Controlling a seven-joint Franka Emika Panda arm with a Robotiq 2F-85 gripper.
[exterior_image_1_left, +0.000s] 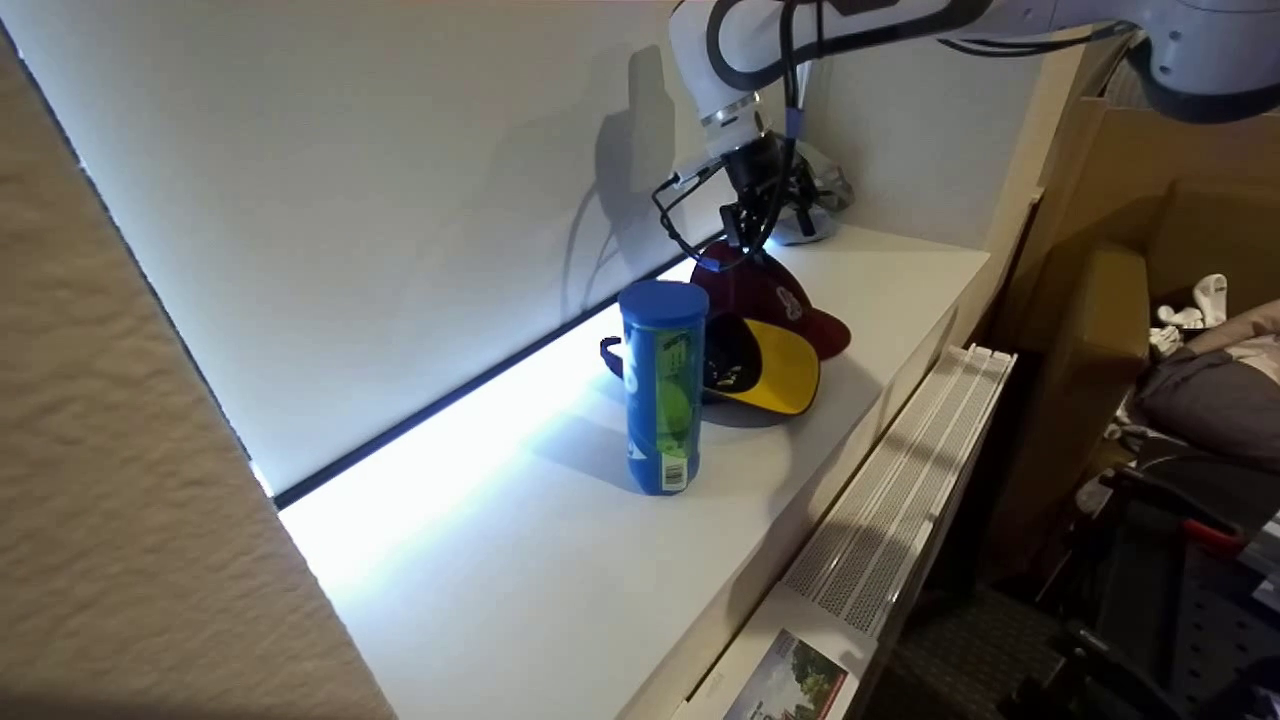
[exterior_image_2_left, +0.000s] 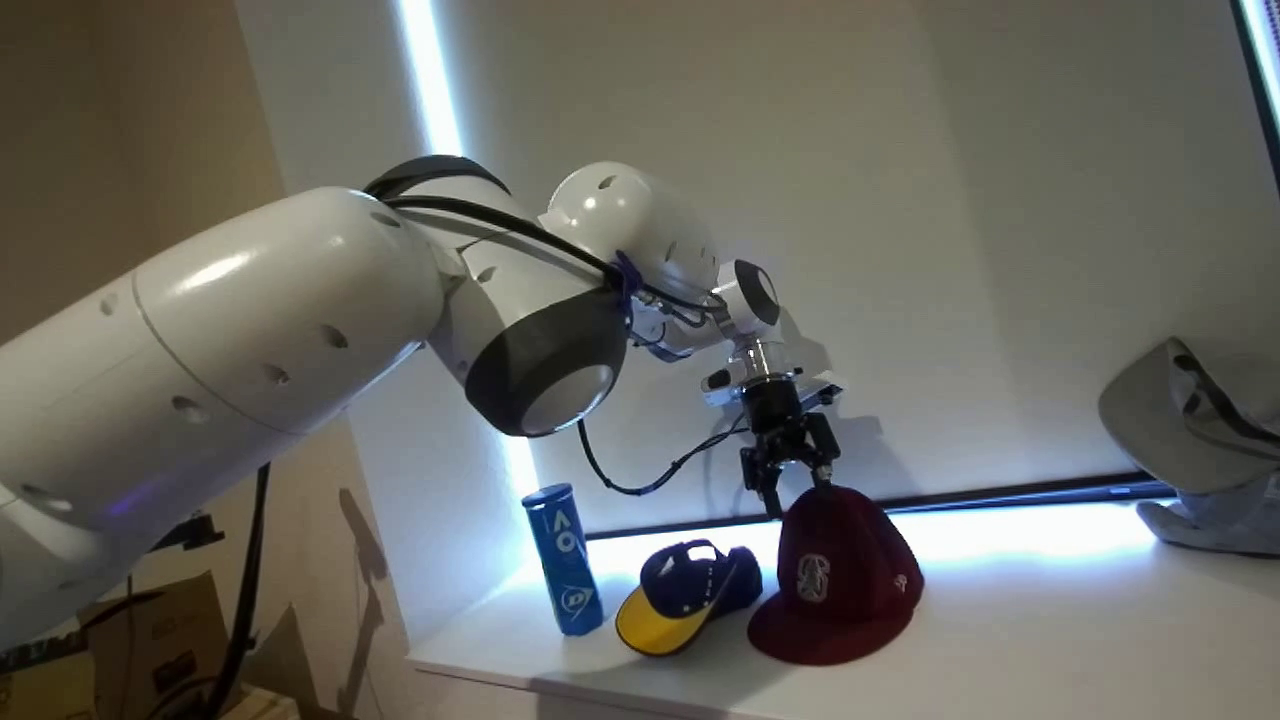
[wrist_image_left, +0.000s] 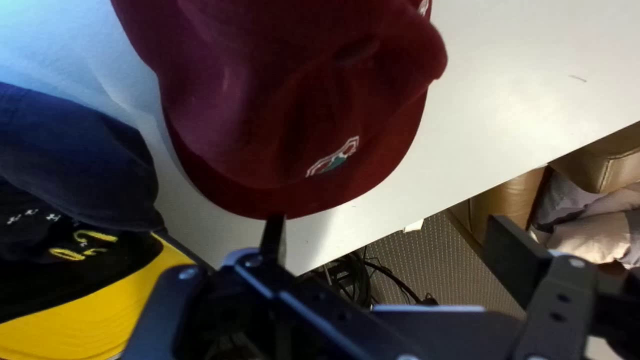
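Note:
A dark red cap (exterior_image_2_left: 846, 582) sits crown up on the white sill, its brim facing the room. Just over the crown is my gripper (exterior_image_2_left: 798, 494), open, its two fingers (exterior_image_2_left: 768, 486) spread apart. One fingertip appears close to the top of the crown; whether it touches cannot be told. In the wrist view, the red cap (wrist_image_left: 282, 120) fills the upper middle, with nothing visible gripped between the fingers. Beside it lies a navy cap with a yellow brim (exterior_image_2_left: 672, 612), partly hidden behind the ball can in exterior view 1.
A blue tennis ball can (exterior_image_1_left: 663, 396) stands upright near the navy cap. Grey caps (exterior_image_2_left: 1188, 420) rest at the sill's far end. The wall bounds the back; the front edge drops to a heater (exterior_image_1_left: 900, 492). Sill space before the can is clear.

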